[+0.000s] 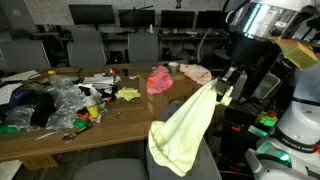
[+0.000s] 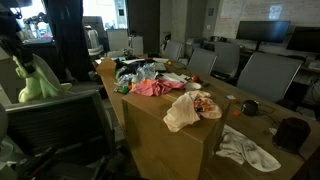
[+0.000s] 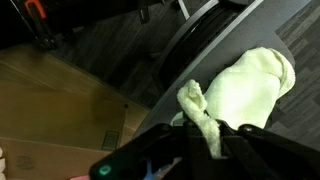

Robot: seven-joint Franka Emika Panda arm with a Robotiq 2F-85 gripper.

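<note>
A pale yellow-green cloth (image 1: 185,132) hangs down from my gripper (image 1: 226,88), which is shut on its upper end. The cloth's lower part hangs in front of a grey chair back (image 1: 158,172) in exterior view 1. From the other side, in exterior view 2, the cloth (image 2: 40,82) shows at the far left beside a dark chair. In the wrist view the gathered end of the cloth rises between my fingers, and its broad part (image 3: 250,85) spreads below, over the grey chair.
A wooden table (image 1: 120,125) holds plastic bags (image 1: 60,105), bottles and tools. On a cardboard box (image 1: 160,102) lies a pink cloth (image 1: 160,80). In exterior view 2 a peach cloth (image 2: 192,110) and a whitish cloth (image 2: 245,148) lie farther right.
</note>
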